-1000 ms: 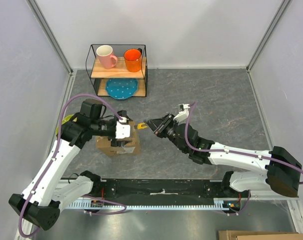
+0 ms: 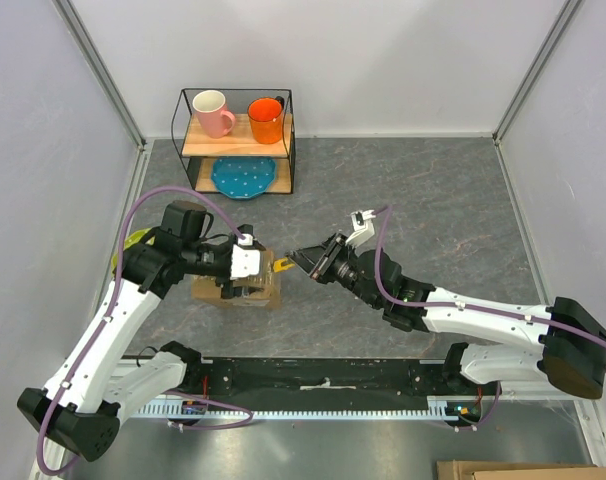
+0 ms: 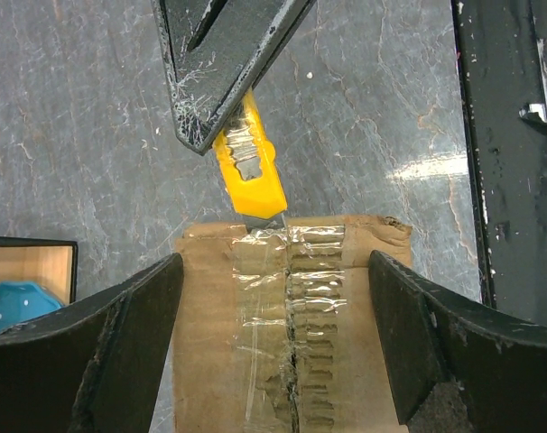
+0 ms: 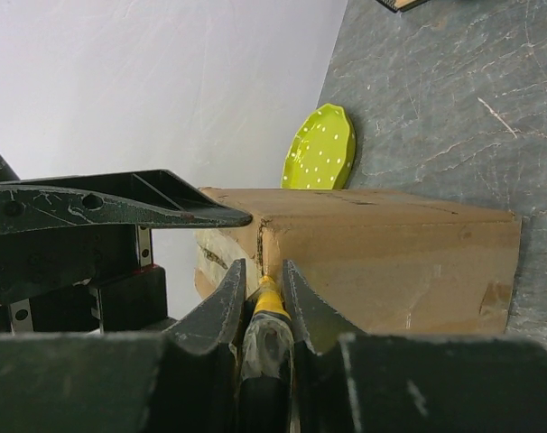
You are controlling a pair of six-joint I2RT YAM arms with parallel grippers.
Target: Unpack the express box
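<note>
The cardboard express box (image 2: 263,290) with taped seam (image 3: 287,307) lies below my left gripper (image 2: 238,270), whose fingers (image 3: 84,352) straddle it in the left wrist view, part open; whether they press on it is unclear. My right gripper (image 2: 308,258) is shut on a yellow box cutter (image 3: 254,180), its tip at the box's far taped end in the left wrist view. In the right wrist view the cutter (image 4: 270,299) points at a corner edge of the box (image 4: 391,271).
A rack holding a pink mug (image 2: 211,110), orange mug (image 2: 265,125) and blue plate (image 2: 238,178) stands at the back left. A yellow-green plate (image 4: 317,153) lies to the left of the box. The counter's right side is clear, with its front edge below the arms.
Over the last second the right gripper and cutter have shifted slightly toward the front, and the box has turned slightly. The left arm is nearly still.
</note>
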